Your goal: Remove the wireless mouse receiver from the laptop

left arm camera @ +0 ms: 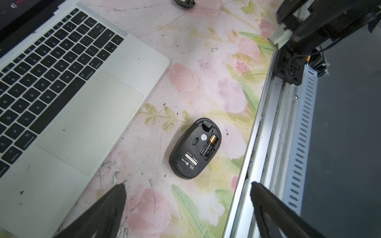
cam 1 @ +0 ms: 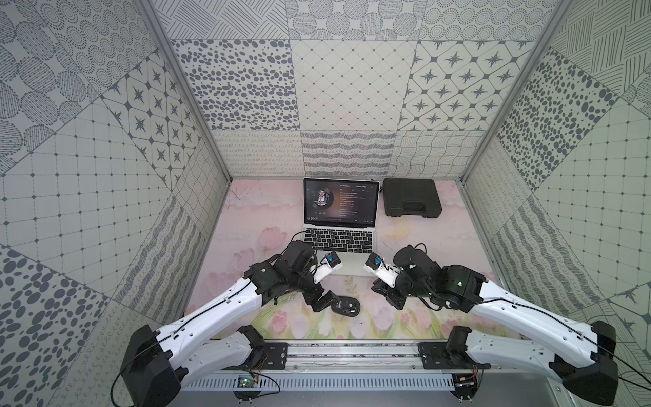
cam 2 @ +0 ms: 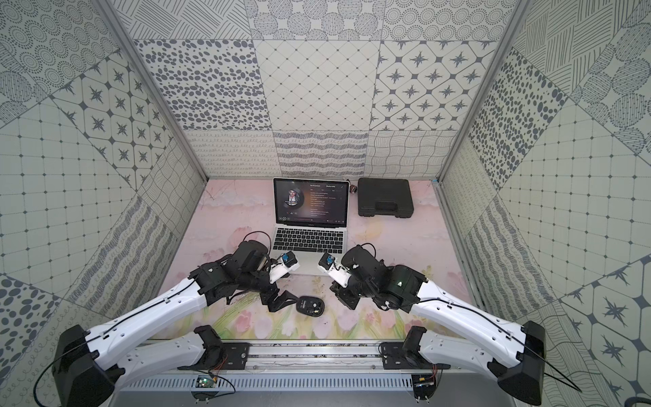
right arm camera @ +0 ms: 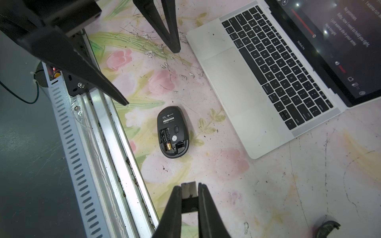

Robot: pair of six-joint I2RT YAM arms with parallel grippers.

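Observation:
In the right wrist view a small USB receiver [right arm camera: 189, 190] with a metal plug and dark body is pinched between the fingertips of my right gripper. That gripper hangs to the right of the mouse. My left gripper is open and empty, close by the mouse's left side. Bottom side up on the table, the black mouse [right arm camera: 173, 132] has its battery bay uncovered, with a battery and an empty slot showing. The silver laptop [cam 1: 352, 263] stands open behind both grippers, its screen lit.
A black case [cam 1: 411, 198] lies at the back right of the table. Part of a small dark object [right arm camera: 326, 229] shows at the right wrist view's lower edge. A metal rail [cam 1: 359, 346] runs along the front. Bare table lies left of the laptop.

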